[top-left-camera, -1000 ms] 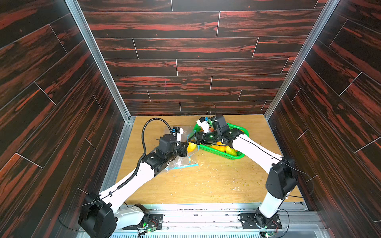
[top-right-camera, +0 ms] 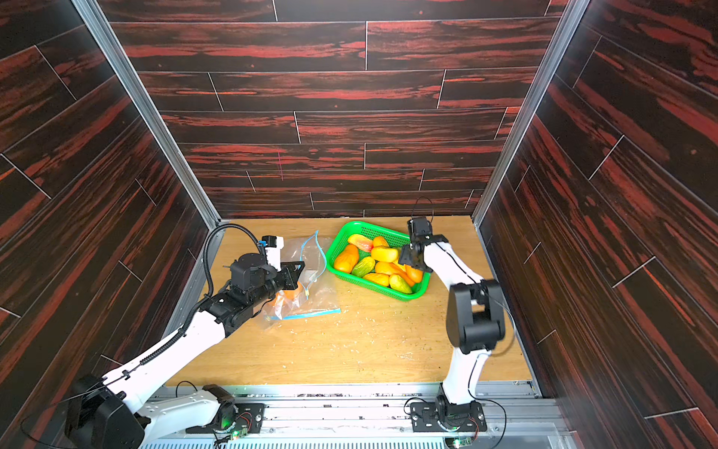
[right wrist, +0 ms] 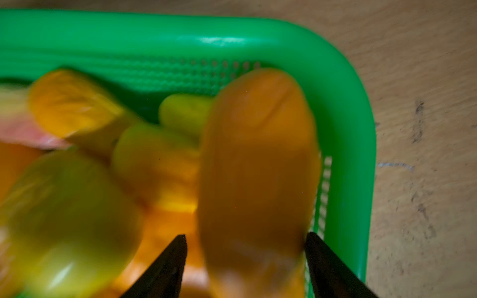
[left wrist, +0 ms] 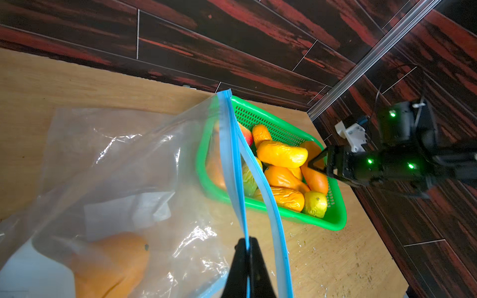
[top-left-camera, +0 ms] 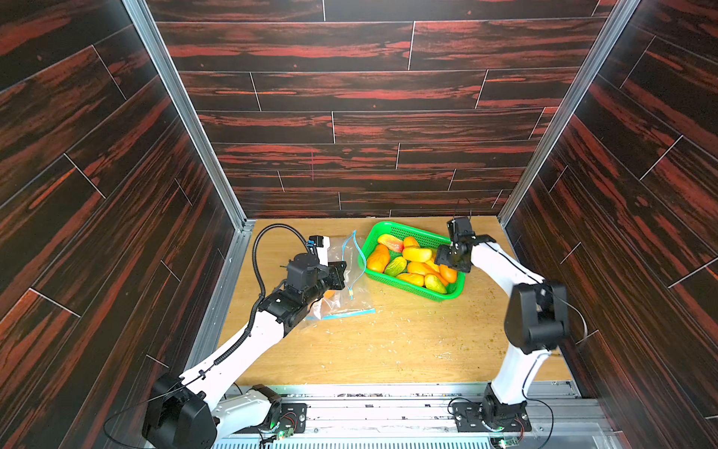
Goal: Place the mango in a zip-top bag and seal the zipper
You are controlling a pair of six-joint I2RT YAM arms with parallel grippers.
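Note:
A clear zip top bag (left wrist: 164, 164) with blue zipper strips lies on the left of the table. My left gripper is shut on one strip at its mouth, while the other strip hangs apart to the right, so the mouth gapes. An orange mango (left wrist: 111, 265) shows through the plastic low in the bag. At the basket's right end, my right gripper stands open above an elongated orange mango (right wrist: 260, 168), its fingertips (right wrist: 174, 253) to either side. Whether they touch it I cannot tell.
The green basket (top-left-camera: 407, 290) holds several yellow, orange and green mangoes. Its raised rim runs close to the right gripper. Bare tabletop (top-left-camera: 404, 336) stretches in front of basket and bag, with small debris scattered on it.
The right gripper has swung from the bag's mouth to the basket's right end. A mango earlier at the mouth now shows deeper in the bag. The left gripper has shifted slightly left.

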